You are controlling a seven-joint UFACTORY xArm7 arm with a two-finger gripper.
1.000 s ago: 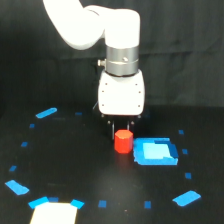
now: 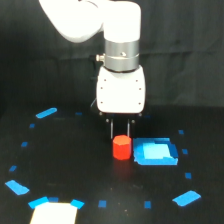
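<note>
A red block [image 2: 122, 148] with a many-sided outline appears near the middle of the view. My gripper [image 2: 121, 128] points down right at it, with its dark fingers showing just above the block's top edge, one towards each side. Their tips are small and partly hidden, so whether they grip the block or only stand beside or behind it cannot be told. Whether the block rests on the table or is off it is also unclear.
Just right of the block is a blue tray [image 2: 140, 161] with a pale piece [image 2: 157, 151] in it. Blue tape strips [image 2: 17, 187] and small squares mark the dark table. A pale square [image 2: 54, 213] lies at the front left.
The red block appears slightly lower and a touch further left in the view. My gripper's hand has shifted slightly up. The blue tray has stayed put.
</note>
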